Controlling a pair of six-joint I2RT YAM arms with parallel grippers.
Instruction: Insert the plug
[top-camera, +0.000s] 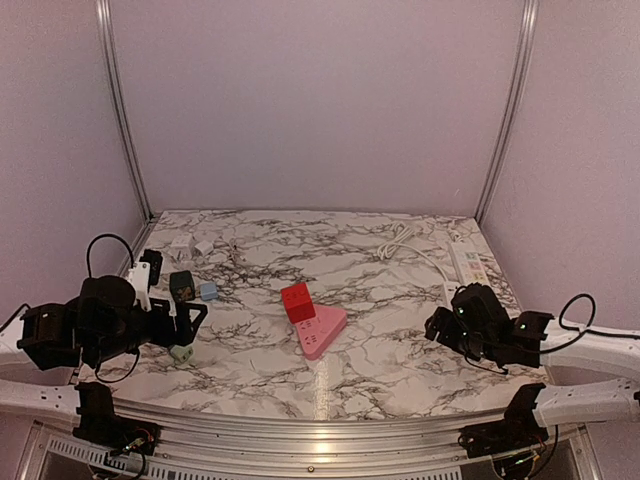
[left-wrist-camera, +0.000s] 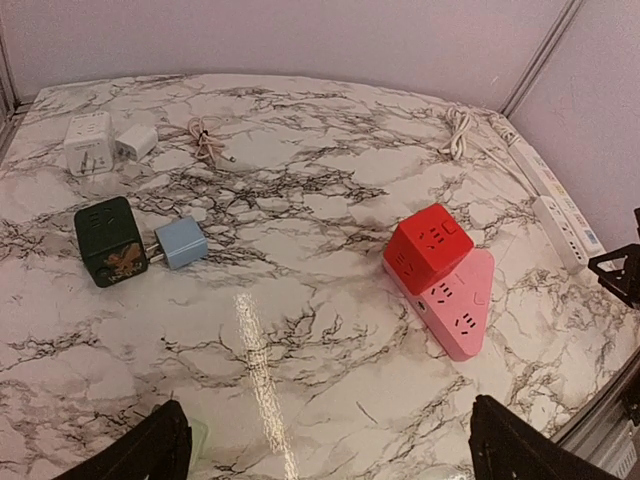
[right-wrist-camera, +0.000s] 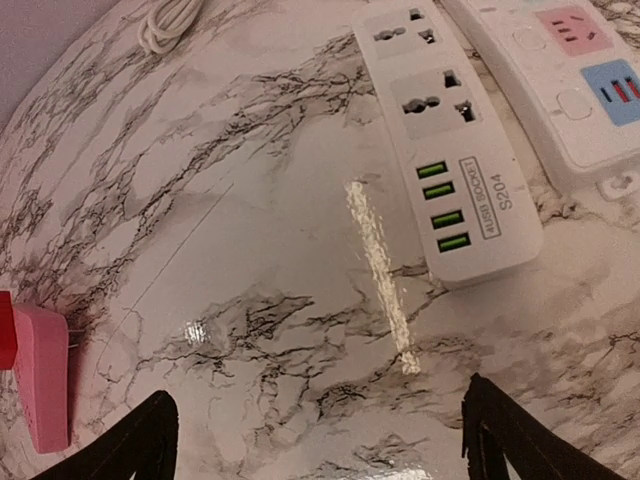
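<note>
A dark green cube and a light blue cube with metal prongs lie at the left, as does a white cube. The red cube rests on a pink triangular socket block. A white power strip and a second strip lie at the right. My left gripper is open above the front left of the table, near a pale green piece. My right gripper is open, short of the power strips, with nothing between its fingers.
Coiled white cable lies at the back right, and a thin cord at the back left. The middle of the marble table is mostly bare. Walls surround the back and sides.
</note>
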